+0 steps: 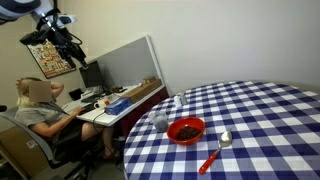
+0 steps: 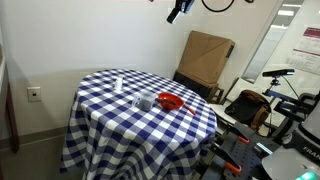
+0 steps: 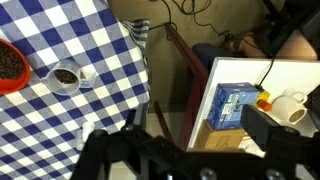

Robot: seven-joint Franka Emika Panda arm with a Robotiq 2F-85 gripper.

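A red bowl [image 1: 186,130] of dark grains rests on the checked tablecloth, also visible in the wrist view [image 3: 12,68] at the left edge. Beside it stands a clear cup [image 1: 160,122]; from above, the cup [image 3: 66,78] has some dark grains in it. A metal spoon with a red handle [image 1: 209,162] lies nearer the front. Towards the back is a small white bottle [image 1: 180,99]. High above and away from all these, my gripper is open, with nothing held between its fingers.
A person sits at a white desk [image 1: 107,114] left of the table, near a blue box [image 3: 232,104]. A white mug [image 3: 288,108] is there too. Much of the checked tablecloth [image 1: 270,115] is clear on the right.
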